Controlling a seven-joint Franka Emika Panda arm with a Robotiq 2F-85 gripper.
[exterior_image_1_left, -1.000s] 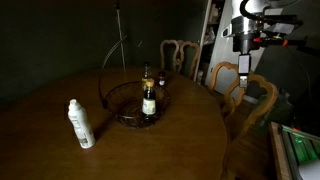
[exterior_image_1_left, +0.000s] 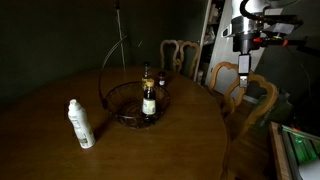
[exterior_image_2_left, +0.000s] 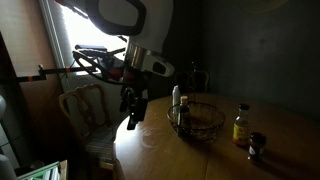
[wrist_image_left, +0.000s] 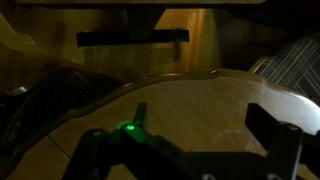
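My gripper (exterior_image_1_left: 243, 78) hangs high at the right, by the table's edge and well away from the objects. In the wrist view its fingers (wrist_image_left: 262, 124) stand wide apart, with only bare table below and nothing between them. A black wire basket (exterior_image_1_left: 126, 119) with a tall handle rests mid-table. Inside it stands a dark bottle (exterior_image_1_left: 149, 102) with a light label. A white bottle (exterior_image_1_left: 81, 125) is upright to the basket's left. Behind the basket are a second bottle (exterior_image_2_left: 241, 127) with a yellowish label and a small dark jar (exterior_image_2_left: 257, 148).
Wooden chairs (exterior_image_1_left: 262, 98) line the right side of the table, below and near my arm. A dark wall closes off the back.
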